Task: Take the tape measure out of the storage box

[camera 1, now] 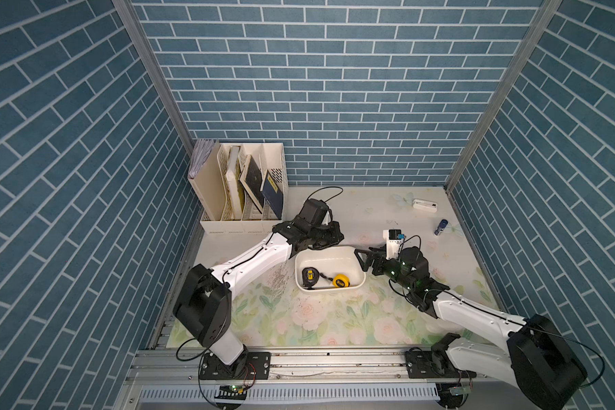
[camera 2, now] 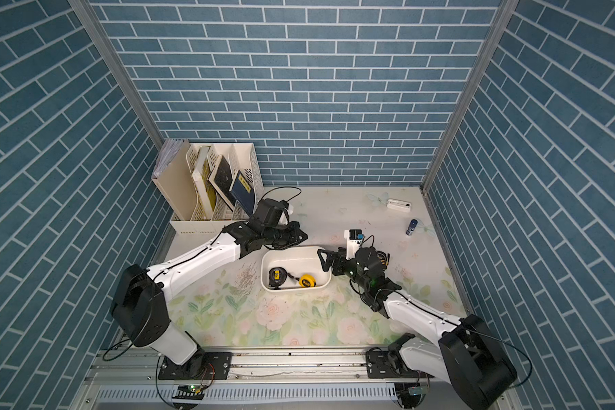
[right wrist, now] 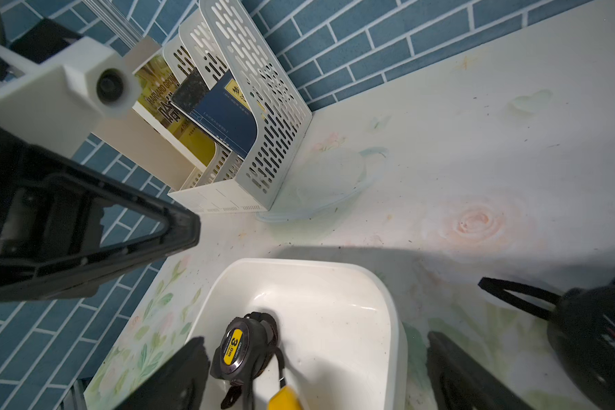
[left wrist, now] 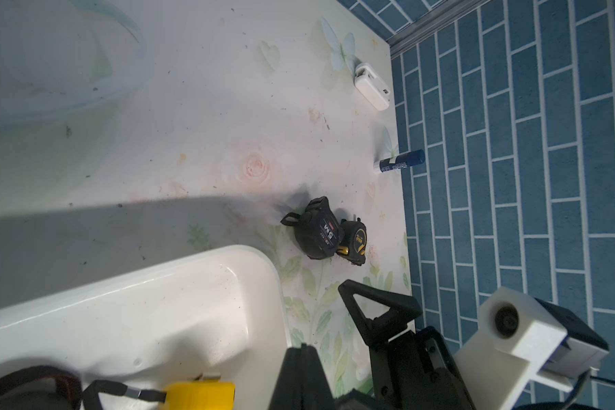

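Note:
In the white storage box (camera 1: 331, 257) lie a black tape measure (right wrist: 239, 348) with a yellow label and a yellow tape measure (camera 1: 341, 281) with a black strap. The yellow one is cut off at the bottom of the left wrist view. My left gripper is shut with nothing between its fingers; it stands above the box's far side, apart from the yellow tape. At the box's right end, my right gripper stands open and empty, its fingers (right wrist: 167, 382) wide apart.
Outside the box, a black 5M tape measure (left wrist: 317, 229) and a smaller black-and-yellow one (left wrist: 352, 240) lie to the right. A white file rack (camera 1: 246, 225) stands back left. A blue marker (left wrist: 401, 160) and white gadget (left wrist: 372, 86) lie far right.

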